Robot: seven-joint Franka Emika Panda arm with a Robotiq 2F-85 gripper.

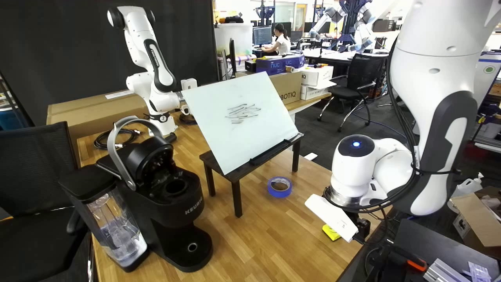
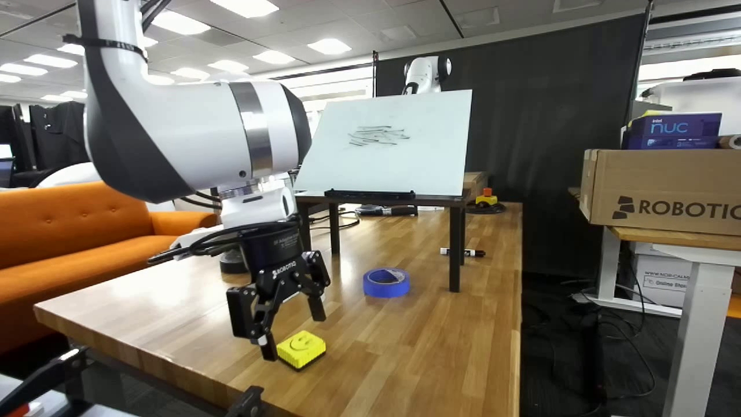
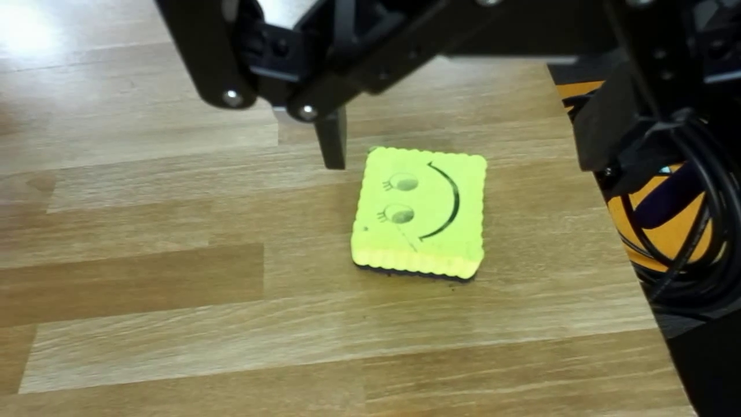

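Note:
A yellow eraser block [image 3: 420,208] with a smiling face and a dark underside lies flat on the wooden table, close to its edge. My gripper [image 2: 293,329] is open above it, and nothing is between the fingers. Seen from the wrist, one finger [image 3: 333,139] is left of the block and the other is well to its right. In exterior view 1 the gripper is mostly hidden behind a white plate, and the block [image 1: 331,232] shows partly below. A whiteboard [image 2: 444,146] with dark scribbles leans on a small black stand [image 2: 455,243].
Blue tape [image 2: 386,282] lies between gripper and stand. A marker [image 2: 463,252] rests by the stand's leg. In exterior view 1, a black coffee maker [image 1: 164,225] stands at the left. Table space around the block is clear, apart from the nearby edge.

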